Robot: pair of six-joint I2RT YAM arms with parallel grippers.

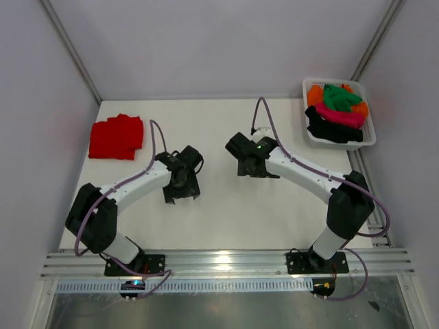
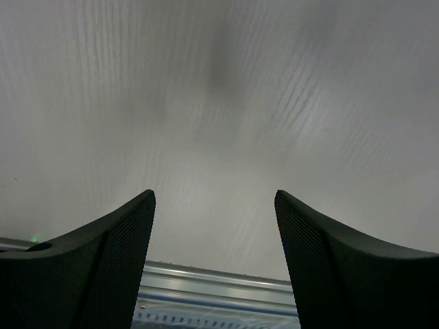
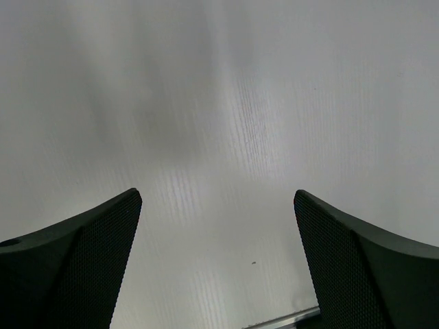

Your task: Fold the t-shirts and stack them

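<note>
A red folded shirt (image 1: 116,137) lies at the back left of the white table, a little rumpled along its top edge. Several more shirts are heaped in the white basket (image 1: 363,142) at the back right: orange (image 1: 315,94), green (image 1: 341,97), pink (image 1: 339,115) and black (image 1: 334,129). My left gripper (image 1: 182,201) is open over the left middle of the table, only bare surface between its fingers. Over the middle right hangs my right gripper (image 1: 258,176), also open and empty, its fingers (image 3: 103,257) wide apart. Neither gripper is near a shirt.
The table's centre (image 1: 219,212) is clear, from between the arms to the front edge. Walls stand behind and at both sides. A metal rail (image 1: 223,260) runs along the front. Purple cables (image 1: 302,164) loop above both arms.
</note>
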